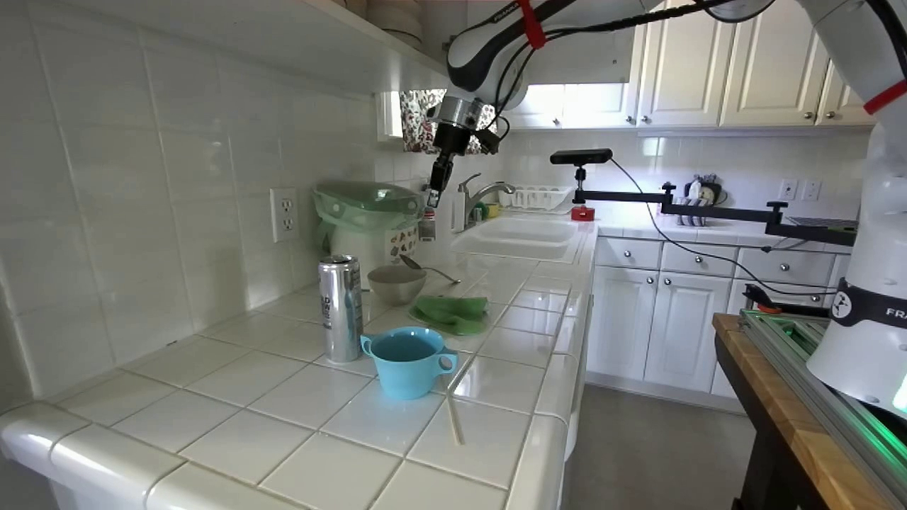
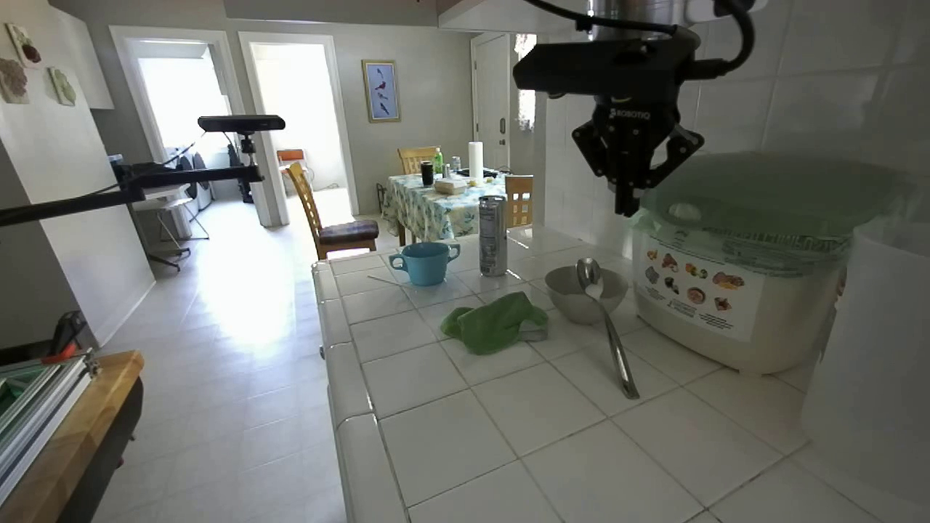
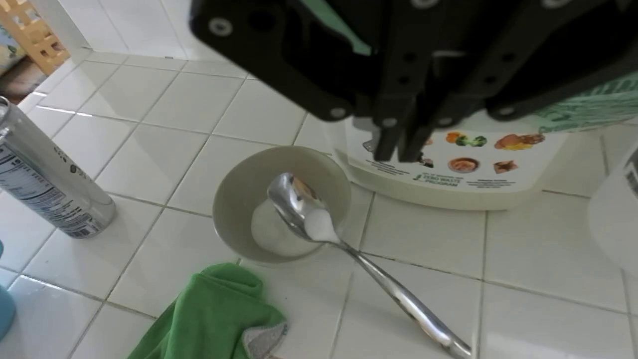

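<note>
High over the counter, my gripper (image 1: 435, 195) has its fingers close together, and nothing shows between them. In the wrist view the gripper appears in front of the bin's label. Below it stands a grey bowl (image 3: 236, 227) with a white patch inside. A metal spoon (image 3: 392, 288) leans over its rim, head above the bowl and handle end on the tiles. A green cloth (image 2: 494, 323) lies crumpled near the bowl. The blue two-handled cup (image 1: 406, 374) and the silver can (image 1: 341, 310) stand upright farther along the counter.
A white bin (image 2: 697, 305) with a green lid stands against the wall close to the gripper. A thin stick (image 1: 455, 416) lies beside the cup. The sink (image 1: 519, 237) is farther back. Bare tiles extend along the counter's front.
</note>
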